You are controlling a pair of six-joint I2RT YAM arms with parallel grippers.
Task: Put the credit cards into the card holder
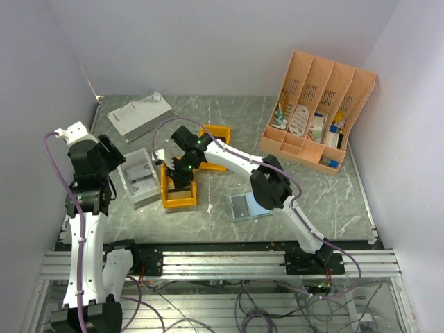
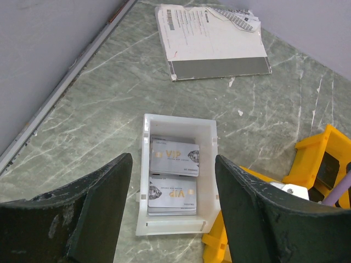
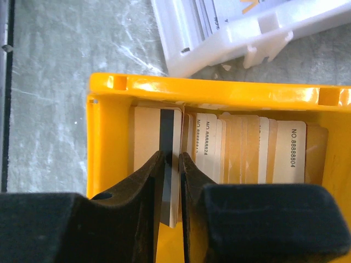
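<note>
Two stacks of silver VIP cards (image 2: 175,158) lie flat in the white box (image 1: 139,197). Beside it is the yellow holder (image 1: 180,202), where many cards stand on edge in a row (image 3: 241,145). My right gripper reaches down into this holder, its fingertips close together around the edge of a black-striped card (image 3: 147,131) at the row's left end. Whether they press on that card cannot be told. High at the left, my left gripper is open, with nothing between its fingers; the white box shows below and between them.
A second yellow holder (image 1: 219,130) stands behind the first. A flat white carton (image 1: 141,116) is at the back left, a pink organiser (image 1: 318,104) at the back right. A blue-grey item (image 1: 250,207) lies near the front. The table's front right side is clear.
</note>
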